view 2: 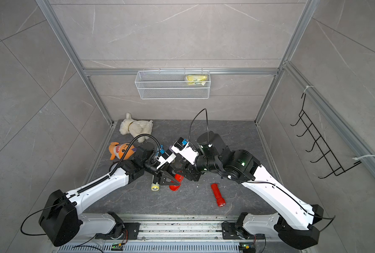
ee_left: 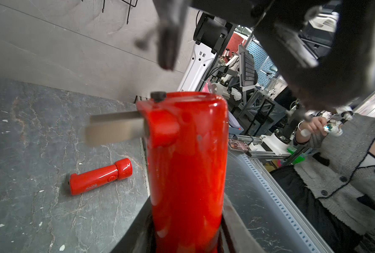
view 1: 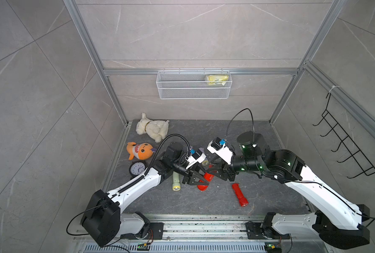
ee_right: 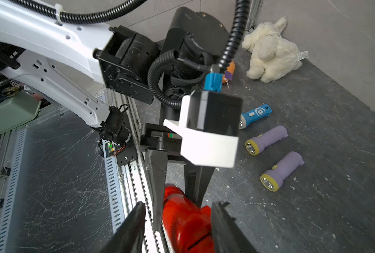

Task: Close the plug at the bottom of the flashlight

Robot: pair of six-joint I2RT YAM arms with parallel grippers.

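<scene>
A red flashlight (ee_left: 187, 177) is upright in my left gripper, which is shut on it; in the left wrist view its bottom end is up, with the plug flap (ee_left: 115, 128) sticking out sideways, open, and a small black part beside its hinge. My right gripper stands open close to that end, its fingertips over and either side of the flashlight in the right wrist view. From the top views the two grippers nearly meet above the middle of the mat, partly hiding the flashlight.
Another red flashlight (view 1: 240, 194) lies at front right. Two purple flashlights (ee_right: 280, 168), a blue one (ee_right: 254, 114) and a pale one (view 1: 175, 181) lie nearby. A white plush toy (view 1: 151, 128), an orange toy (view 1: 139, 150) and a clock (view 1: 137, 167) are at left. The back right of the mat is fairly clear.
</scene>
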